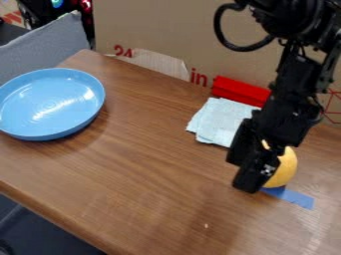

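My black gripper is lowered at the right over a yellow round object, which is partly hidden behind it. Its fingers hang on the near left side of the yellow object, open as far as can be seen. Beneath lies a strip of blue tape on the wooden table.
A blue plate sits at the left. A folded white cloth lies behind the gripper, with a red object beyond it against a cardboard box. The middle and front of the table are clear.
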